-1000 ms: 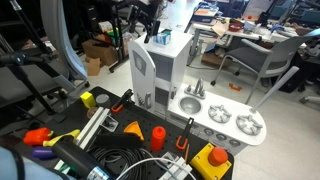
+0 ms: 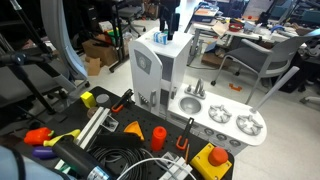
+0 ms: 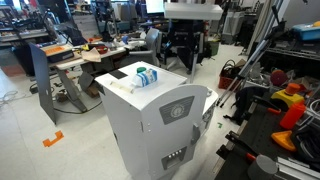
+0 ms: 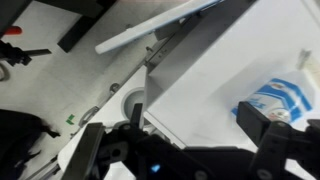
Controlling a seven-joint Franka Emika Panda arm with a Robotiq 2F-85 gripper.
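A white toy cabinet point(image 3: 130, 110) stands on the floor with its door point(image 3: 178, 130) swung open. On its top lies a small blue-and-white packet point(image 3: 141, 77). In the wrist view the packet point(image 4: 277, 100) is at the right, beyond my right finger point(image 4: 262, 130). My gripper points down near the cabinet's edge, its fingers spread wide with nothing seen between them. From exterior view 1, the dark gripper point(image 2: 170, 30) is above the cabinet top, close to the packet point(image 2: 159, 37). Whether it touches anything there is too small to tell.
A toy sink point(image 2: 190, 105) and stove counter point(image 2: 222, 118) adjoin the cabinet. The open door projects from the cabinet's side. A dark table point(image 2: 110, 150) with cables, a red cup point(image 2: 159, 134) and tools fills the foreground. A grey chair point(image 2: 265, 50) stands behind.
One second ago the gripper was farther left, above the open door. Now it is farther right, over the cabinet top. The packet and cabinet look unmoved.
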